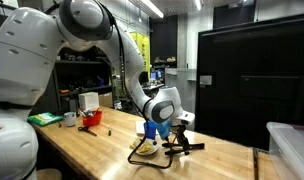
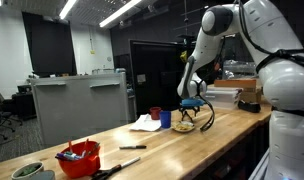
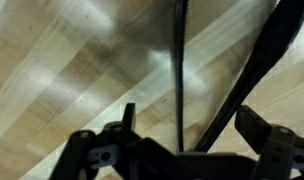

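Note:
My gripper is open over the wooden table, its two fingers standing wide apart at the bottom of the wrist view. A thin black rod [image 3: 179,75] runs up the frame between them. To its right a black strip [image 3: 257,65] slants away, broadening toward the top; the two come close together near the gripper. The same dark utensil [image 1: 184,147] shows beneath the white wrist in exterior view 1. Whether the fingers touch it cannot be told.
A yellowish plate or bowl [image 2: 182,127] and a blue cup [image 2: 165,119] stand close by the gripper. A red basket [image 2: 79,160] with items and a black-handled tool [image 2: 117,168] lie farther along the table. A pale bin [image 1: 292,145] is at the right edge.

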